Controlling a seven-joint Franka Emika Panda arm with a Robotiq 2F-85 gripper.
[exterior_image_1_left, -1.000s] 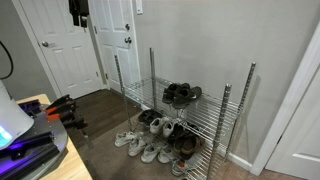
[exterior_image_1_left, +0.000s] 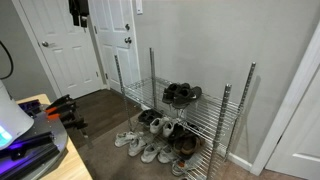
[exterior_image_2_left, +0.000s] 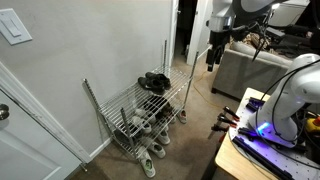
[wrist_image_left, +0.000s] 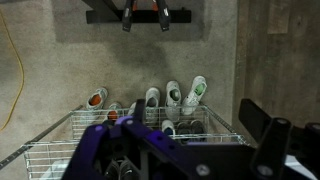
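My gripper shows at the bottom edge of the wrist view, its two fingers apart with part of the rack between them. In the second exterior view the gripper (exterior_image_2_left: 217, 128) hangs in front of the rack, clear of the shoes. A wire shoe rack (exterior_image_1_left: 215, 118) stands along the wall. Black shoes (exterior_image_1_left: 181, 92) rest on its upper shelf, and several more pairs sit lower down. Light sneakers (wrist_image_left: 173, 98) line the floor at the rack's front edge. The gripper hides part of the rack at the bottom of the wrist view.
A wooden table edge (exterior_image_1_left: 70, 165) and the robot's base stand opposite the rack. White doors (exterior_image_1_left: 115, 40) are at the back left and far right. A grey sofa (exterior_image_2_left: 222, 75) lies beyond the rack. Open floor (exterior_image_2_left: 185, 145) separates rack and table.
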